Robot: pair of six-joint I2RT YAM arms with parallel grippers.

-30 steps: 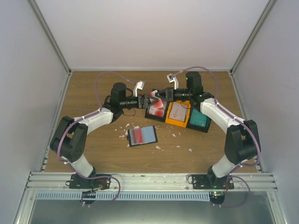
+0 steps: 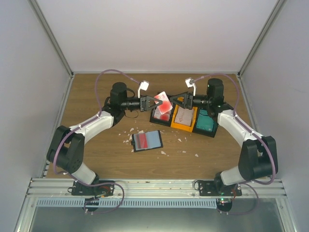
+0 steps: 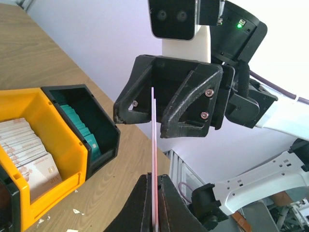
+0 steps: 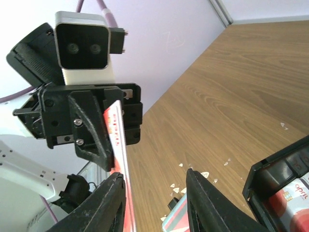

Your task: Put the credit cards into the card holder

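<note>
A red and white card (image 2: 164, 103) is pinched in my left gripper (image 2: 160, 102), shut on it above the boxes. The left wrist view has the card (image 3: 154, 145) edge-on, upright; two thin edges show at its top. My right gripper (image 2: 175, 100) is just right of the card, its fingers (image 4: 205, 203) apart with nothing between them. From the right wrist, the card (image 4: 118, 145) appears beyond one right finger, outside the gap. The dark-edged card holder (image 2: 154, 139) lies on the table in front, a red patch in its left part.
Three boxes stand side by side: a black one (image 2: 167, 123) with red and white cards, a yellow one (image 2: 182, 127) with pale cards, and a black one (image 2: 203, 132) with teal cards. Small pale scraps (image 2: 163, 152) lie around the holder. The table's left side is clear.
My right gripper has drawn away to the right, from close against the card to a little apart. The card stays with the left gripper, now more fully in view.
</note>
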